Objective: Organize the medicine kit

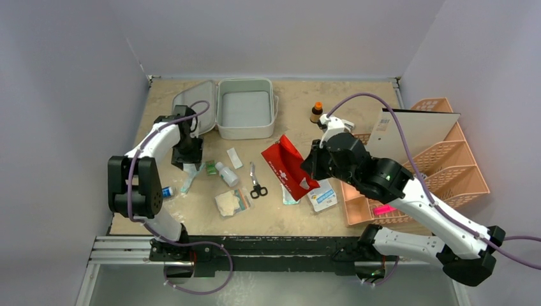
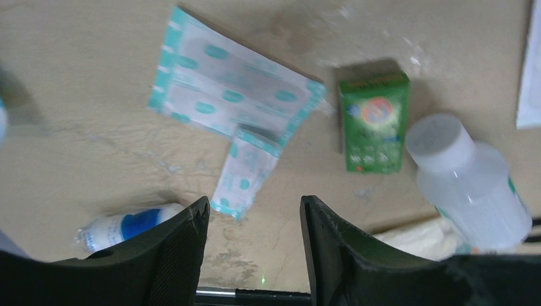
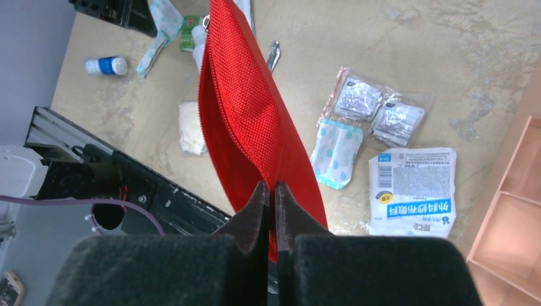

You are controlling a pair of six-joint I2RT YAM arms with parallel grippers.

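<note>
A red zippered pouch (image 3: 245, 95) hangs from my right gripper, which is shut on its fabric. In the top view the pouch (image 1: 287, 167) is over the table right of the scissors (image 1: 257, 182). My left gripper is open and empty, above two teal-dotted packets: a larger packet (image 2: 229, 73) and a smaller packet (image 2: 245, 172). Right of them lie a green box (image 2: 374, 127) and a white-capped clear bottle (image 2: 469, 182). A small blue-and-white bottle (image 2: 131, 226) is on its side. The grey kit box (image 1: 245, 108) stands empty at the back, its lid beside it.
An orange compartment organizer (image 1: 462, 166) fills the right side. A brown bottle (image 1: 316, 112) stands at the back. A bag with cotton (image 1: 232, 202) lies near the front. White-and-blue packaging (image 3: 411, 191) and silver-wrapped packets (image 3: 376, 108) lie below the pouch.
</note>
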